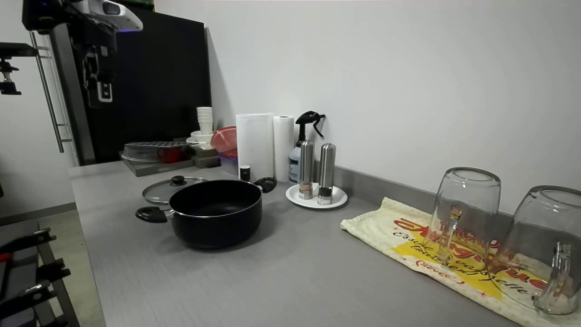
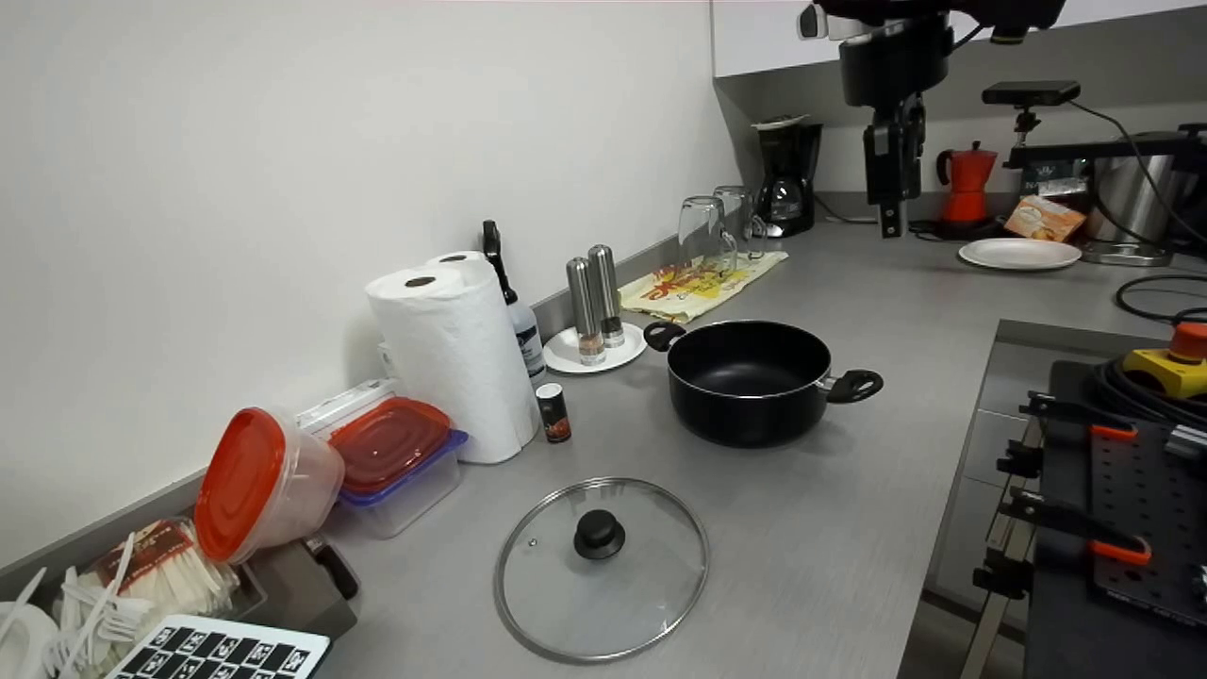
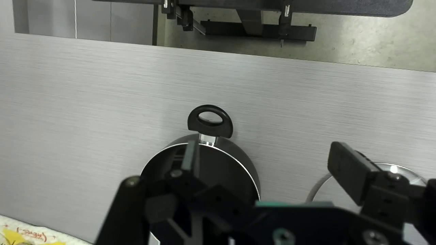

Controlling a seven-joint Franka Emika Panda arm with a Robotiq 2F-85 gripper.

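Note:
A black two-handled pot [image 1: 216, 226] stands on the grey counter, uncovered and empty as far as its inside shows. Its glass lid [image 2: 600, 611] with a black knob lies flat on the counter beside it, apart from the pot. High above the counter hangs my gripper [image 2: 894, 221], well clear of both. In the wrist view the gripper has its fingers wide apart with nothing between them. One finger [image 3: 190, 157] overlaps the pot [image 3: 249, 171] from above, while the other partly covers the lid [image 3: 408, 173].
Two steel mills stand on a white plate [image 2: 563, 360] near the wall. Glass mugs [image 1: 465, 212] rest upside down on a printed cloth [image 1: 376, 229]. Paper towel rolls [image 2: 453, 351], a small spice jar [image 2: 553, 413] and plastic tubs [image 2: 396, 453] line the wall. The counter's front strip [image 3: 306, 98] is clear.

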